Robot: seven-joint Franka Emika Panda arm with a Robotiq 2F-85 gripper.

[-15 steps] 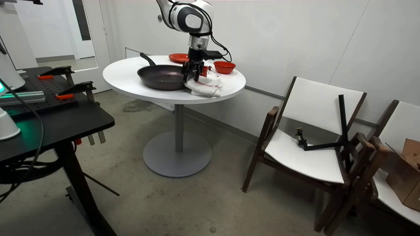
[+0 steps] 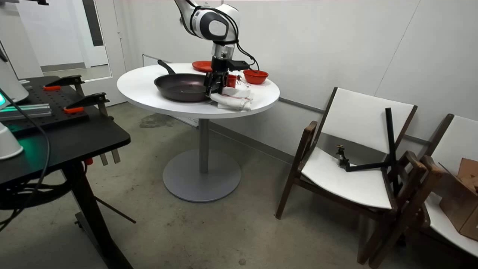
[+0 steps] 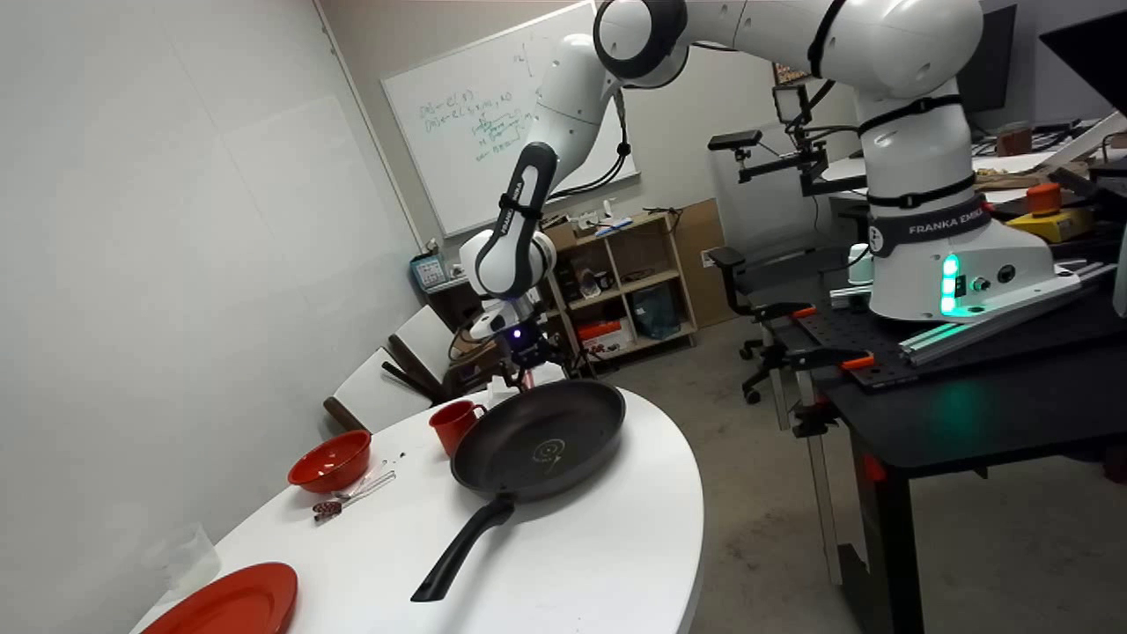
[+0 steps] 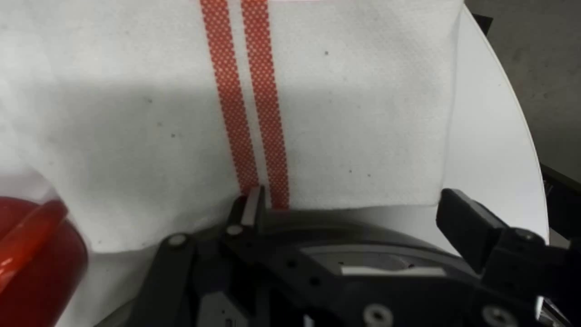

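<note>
My gripper is open, its two fingers set wide apart at the bottom of the wrist view. A white cloth [image 4: 359, 120] with two red stripes lies on the table, and the left finger stands at its near edge by the stripes. The dark frying pan [image 2: 179, 86] sits right beside the gripper, its rim close to the fingers; its handle points away toward the back left. In the wrist view the gripper hides much of the pan. A red mug [image 3: 454, 424] stands on the table next to the pan and the cloth.
On the round white table [image 2: 139, 87] there are also a red bowl [image 3: 330, 463], a red plate [image 3: 238, 602] and tongs [image 3: 359, 495]. The table's edge [image 4: 520, 109] runs close to the cloth's right side. Chairs [image 2: 354, 170] stand off to the right.
The arm and gripper have moved slightly left in exterior view 1. The pan has shifted a little the same way; the cloth looks unmoved.
</note>
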